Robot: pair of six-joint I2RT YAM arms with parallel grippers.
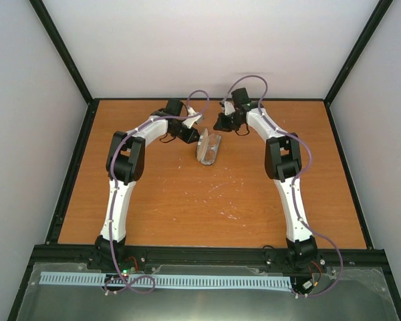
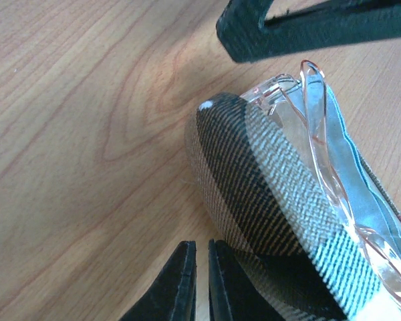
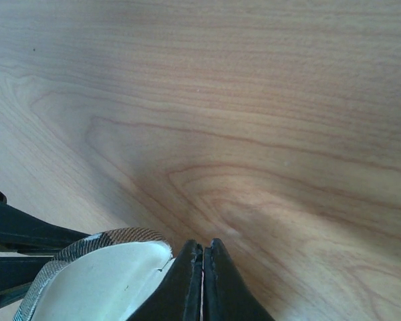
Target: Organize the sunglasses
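Note:
An open glasses case [image 1: 208, 147], checked cloth outside with a light blue lining, lies mid-table in the top view. In the left wrist view its checked side [image 2: 254, 187] is near, with clear-framed sunglasses [image 2: 321, 160] inside. My left gripper is shut at the case's side, seemingly on its edge, though the held part is unclear. My right gripper is shut above and beside the case's upper end, nothing showing between its fingers; the case's white interior [image 3: 100, 281] shows below left of it.
The wooden table [image 1: 207, 207] is clear in front and at both sides of the case. Dark frame rails border it, with walls behind and to the sides.

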